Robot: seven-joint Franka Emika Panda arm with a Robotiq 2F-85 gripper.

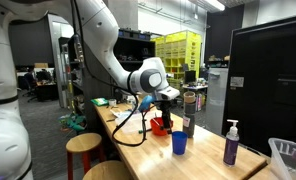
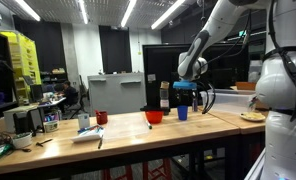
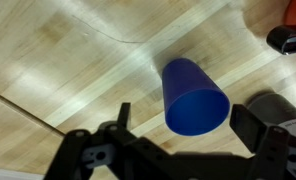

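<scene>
A blue cup (image 1: 179,143) stands upright on the wooden table, and exterior view 2 shows the same cup (image 2: 183,113) near the table's far edge. Seen from the wrist, the cup (image 3: 188,85) has its open mouth turned toward the camera, lying between the spread fingers of my gripper in the picture. My gripper (image 1: 171,98) is open above the table and holds nothing. In exterior view 1 it hangs higher than the cup, apart from it.
A red bowl (image 1: 159,127) sits close to the cup, with a dark cylindrical container (image 1: 189,122) beside it. A purple pump bottle (image 1: 231,146) and a clear bin (image 1: 291,158) stand to the right. Bare tabletop (image 1: 148,158) lies in front of the cup.
</scene>
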